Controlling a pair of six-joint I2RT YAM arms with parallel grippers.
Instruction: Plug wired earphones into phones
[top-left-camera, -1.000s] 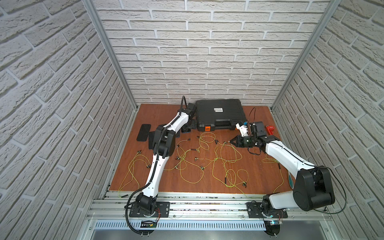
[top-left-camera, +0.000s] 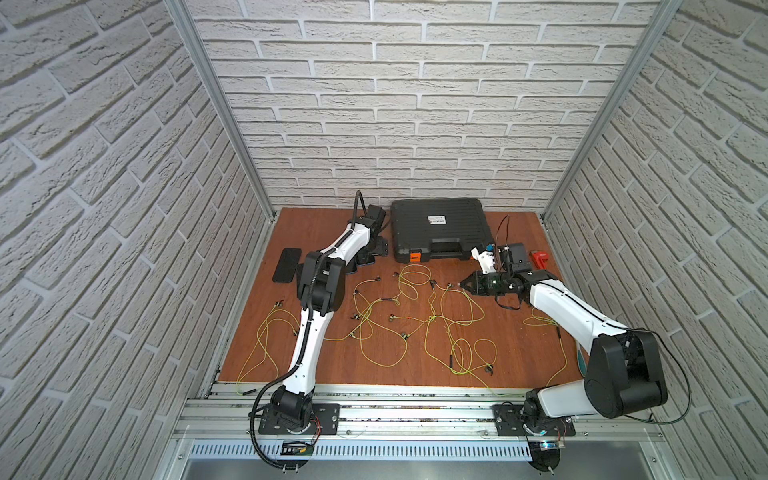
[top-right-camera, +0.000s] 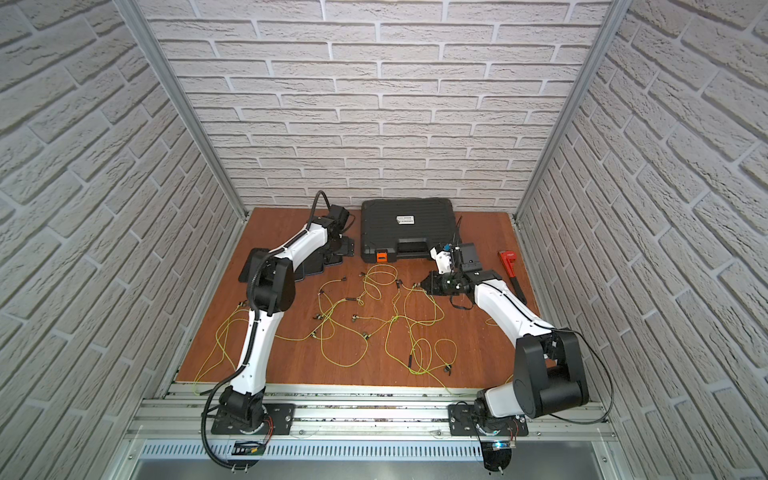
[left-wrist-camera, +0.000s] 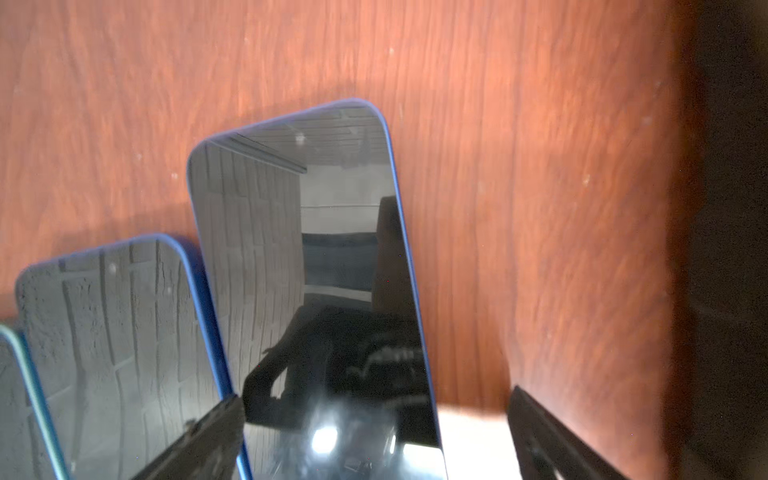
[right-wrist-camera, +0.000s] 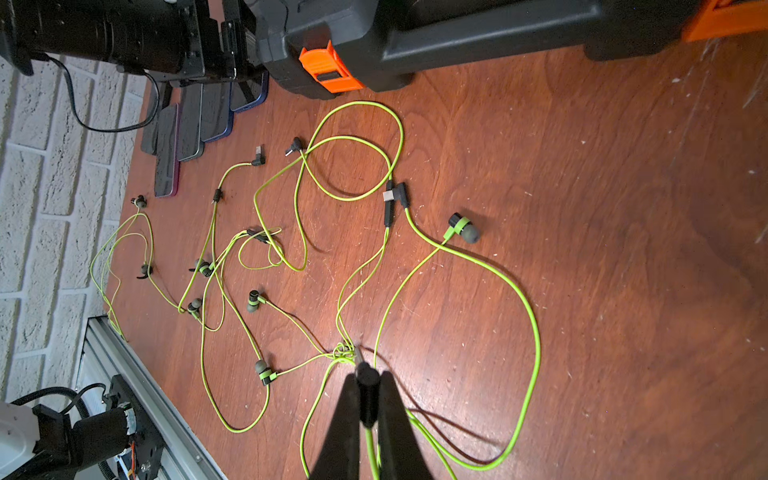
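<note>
My left gripper hangs open low over a row of phones; in the left wrist view a blue-edged phone (left-wrist-camera: 328, 264) lies between and beyond its fingers, beside a second phone (left-wrist-camera: 112, 344). In the right wrist view my right gripper is shut on a black earphone connector (right-wrist-camera: 368, 384) with a lime-green cable running down from it. More lime earphones (right-wrist-camera: 464, 228) and loose plugs (right-wrist-camera: 400, 194) lie tangled on the table. A separate dark phone (top-left-camera: 286, 265) lies at the table's left.
A black hard case (top-left-camera: 436, 228) with orange latches stands at the back centre, just right of the left arm. A red tool (top-right-camera: 508, 264) lies at the far right. Cables cover much of the front and middle; the back-left corner of the table (top-left-camera: 304, 222) is bare.
My left gripper has moved slightly to the left over the phones, away from the case. The right arm looks unmoved.
</note>
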